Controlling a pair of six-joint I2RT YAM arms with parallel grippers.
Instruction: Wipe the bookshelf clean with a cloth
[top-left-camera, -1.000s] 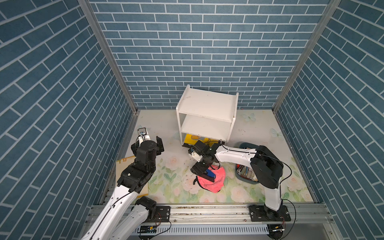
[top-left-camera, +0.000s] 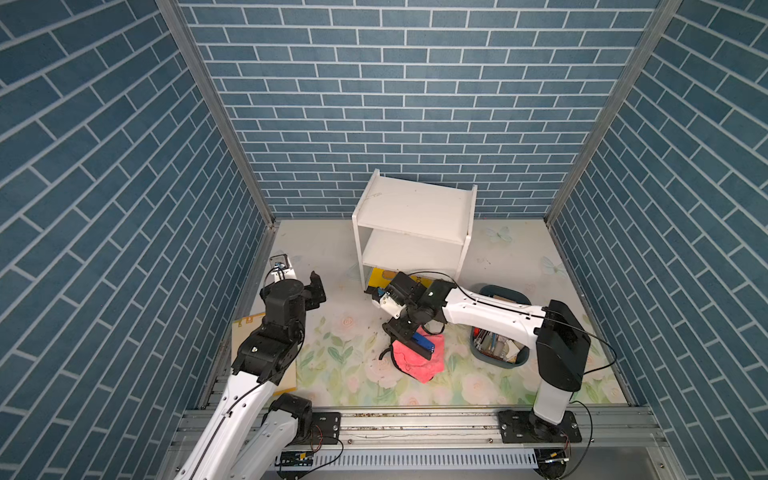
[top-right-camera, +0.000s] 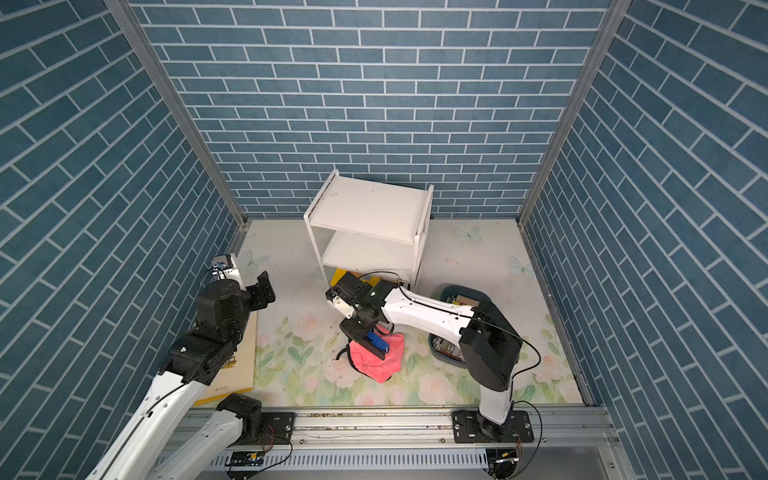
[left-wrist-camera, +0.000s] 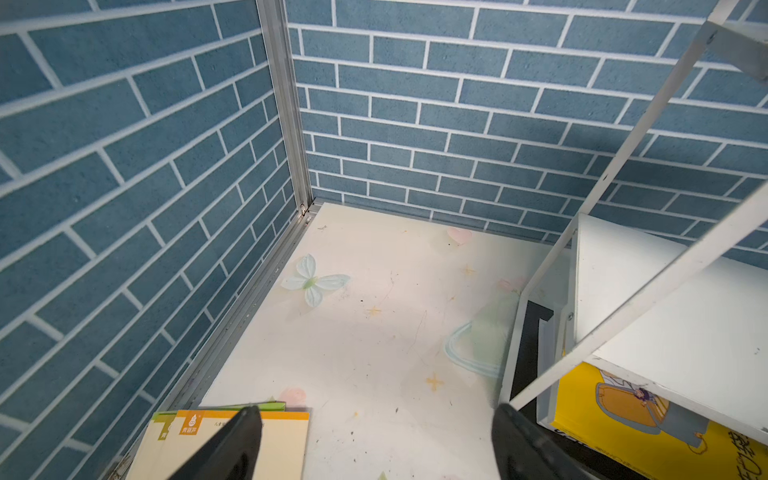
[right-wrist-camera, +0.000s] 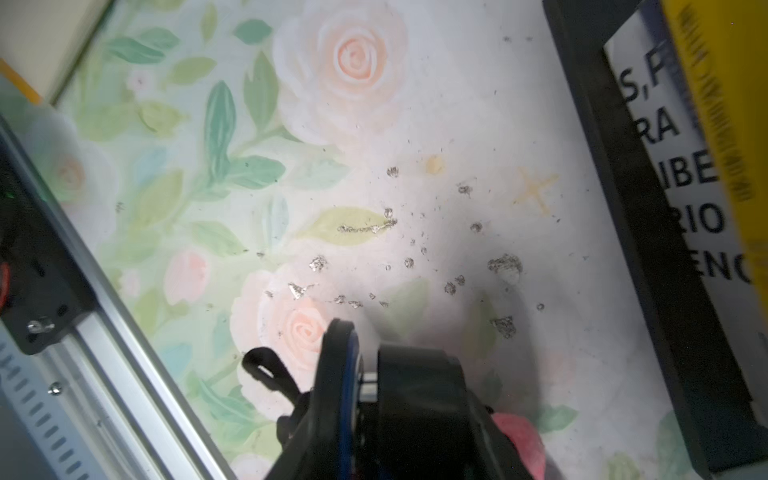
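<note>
A small white bookshelf (top-left-camera: 412, 204) stands at the back centre, with a yellow item (left-wrist-camera: 608, 400) on its bottom level. The pink cloth (top-left-camera: 424, 364) lies on the table in front of it, under my right gripper (top-left-camera: 412, 340), whose fingers point down over it. In the right wrist view the fingertips are apart, on either side of a blue and black stapler. My left gripper hovers at the left of the table, open and empty, facing the back corner left of the shelf.
A dark bin (top-left-camera: 524, 352) with assorted items sits right of the cloth. Cream books or boards (left-wrist-camera: 220, 448) lie at the left edge. Small debris specks dot the table near the right gripper. The back corners are clear.
The left arm has eased slightly leftward.
</note>
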